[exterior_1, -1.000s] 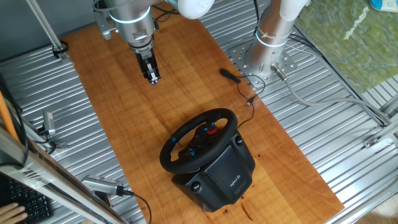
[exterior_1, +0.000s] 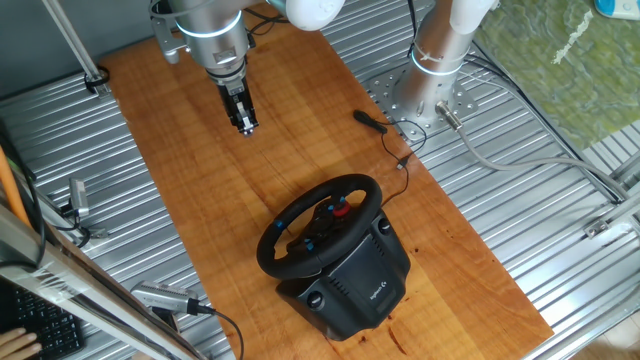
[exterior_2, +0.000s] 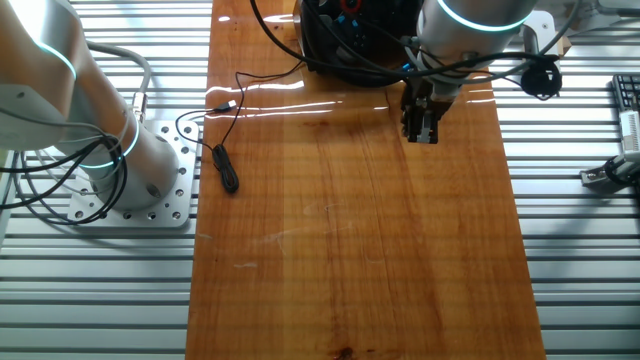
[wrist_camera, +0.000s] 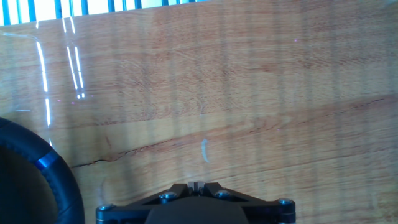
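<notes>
A black racing wheel (exterior_1: 327, 228) with blue marks and a red dial is mounted on its black base (exterior_1: 362, 290) on the wooden board. Well apart from it, above bare wood, hangs my gripper (exterior_1: 248, 131). Its fingertips meet at the bottom of the wrist view, and nothing shows between them. Part of the wheel's rim (wrist_camera: 69, 180) enters that view at the lower left. From the other exterior side, the arm and its cables partly cover the wheel (exterior_2: 365, 45), while the gripper (exterior_2: 421, 138) points down in front of it.
A bundled black cable (exterior_2: 226, 168) lies near the board's edge, beside the arm's base (exterior_1: 425, 95). Loose cables hang from the arm across the second exterior view. Much of the wooden board (exterior_2: 350, 260) is bare. Slatted metal flanks it.
</notes>
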